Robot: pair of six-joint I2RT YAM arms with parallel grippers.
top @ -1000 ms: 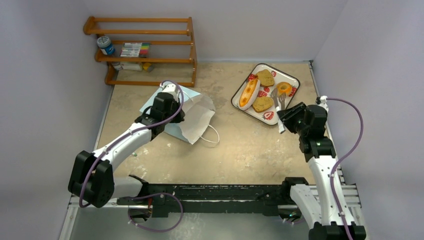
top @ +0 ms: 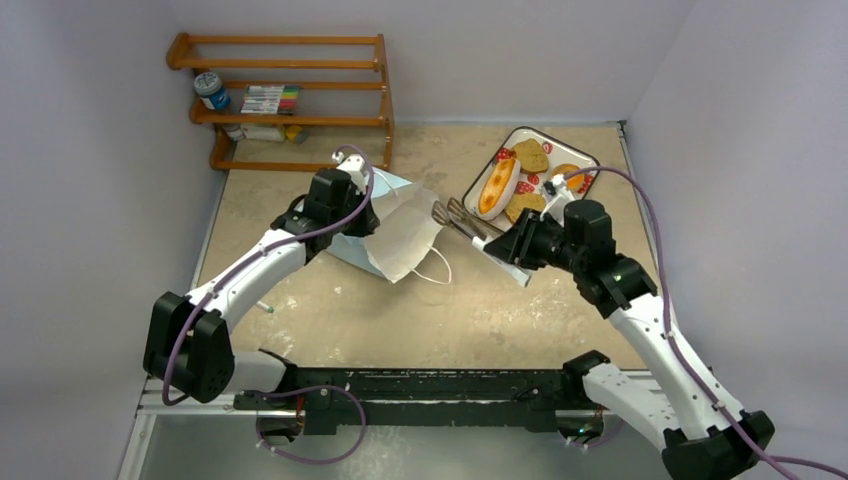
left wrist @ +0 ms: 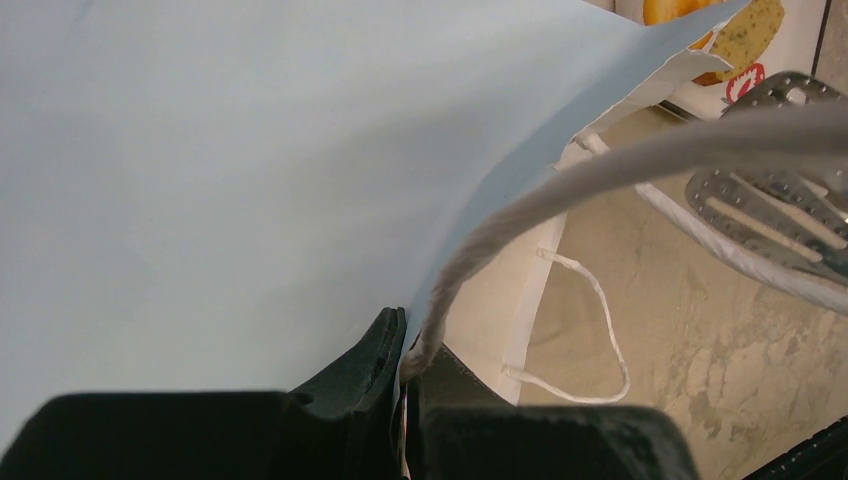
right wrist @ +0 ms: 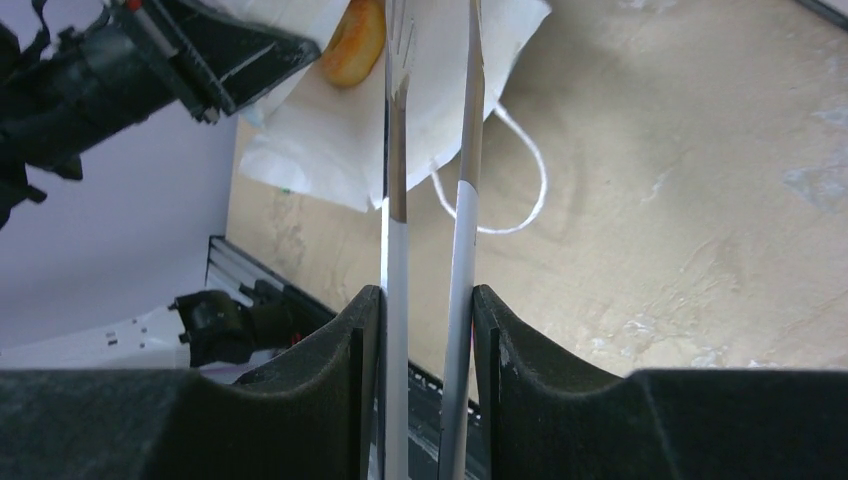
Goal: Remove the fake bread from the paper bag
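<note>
My left gripper is shut on the edge of the paper bag [top: 403,228], pale blue outside and white inside. The bag leans on its side, its mouth facing right, with the white rope handle [left wrist: 600,300] hanging out. Inside it, a golden-brown piece of fake bread [right wrist: 355,45] shows in the right wrist view; the top view hides it. Metal tongs [right wrist: 396,255] with white handles sit between the fingers of my right gripper, their arms slightly apart. The tongs' slotted heads [top: 452,215] point left, a short way right of the bag's mouth.
A patterned tray [top: 575,153] at the back right bears a hot-dog bun [top: 496,190], flat bread slices [top: 530,155] and a ring-shaped bread [top: 568,175]. The wooden rack [top: 285,121] stands at the back left. Clear table lies in front of the bag.
My right gripper has swung the tongs leftward from over the tray towards the bag, and their heads have stayed apart. The left gripper and bag have shifted slightly right.
</note>
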